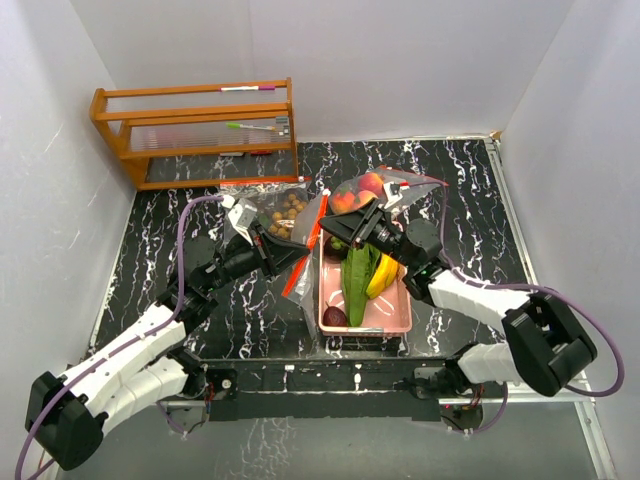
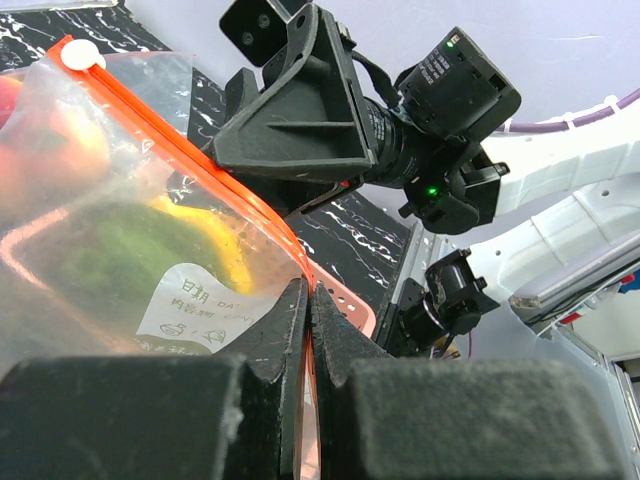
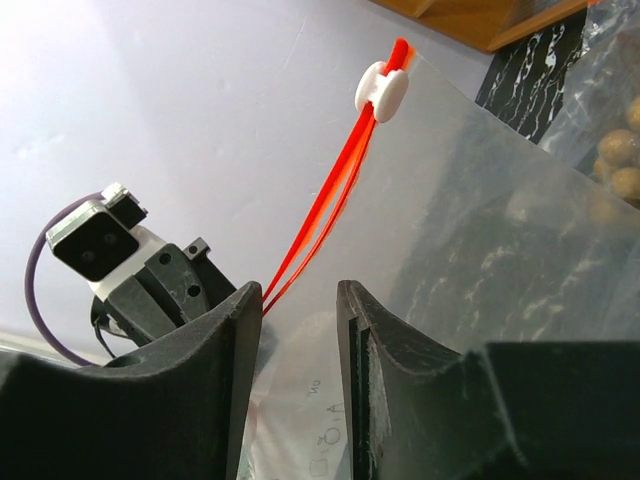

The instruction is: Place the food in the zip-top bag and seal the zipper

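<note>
A clear zip bag with an orange zipper (image 1: 296,270) and white slider (image 2: 80,54) stands at the left edge of the pink tray (image 1: 399,318). My left gripper (image 1: 292,248) is shut on the zipper's lower stretch. My right gripper (image 1: 330,222) is part open beside the upper zipper, under the slider, which shows above its fingers in the right wrist view. In the tray lie bananas (image 1: 383,275), green leafy vegetable (image 1: 356,286) and an avocado (image 1: 333,317).
Bags of round brown items (image 1: 281,215) and of peaches (image 1: 365,190) lie at the back. A wooden rack (image 1: 195,110) stands back left. Walls enclose the dark table (image 1: 460,220).
</note>
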